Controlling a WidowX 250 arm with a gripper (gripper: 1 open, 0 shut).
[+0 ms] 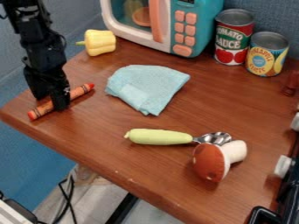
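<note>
My black gripper [54,96] is low at the left of the table, its fingers down over an orange crayon-shaped stick [77,93] that lies near the left edge. The gripper hides the middle of the stick; whether the fingers are closed on it I cannot tell.
A blue cloth [146,86], a yellow pepper [100,42], a toy microwave [163,22], two cans [232,37], a scoop with pale green handle [163,136] and a toy mushroom [216,160] are on the table [117,162]. The front left is clear.
</note>
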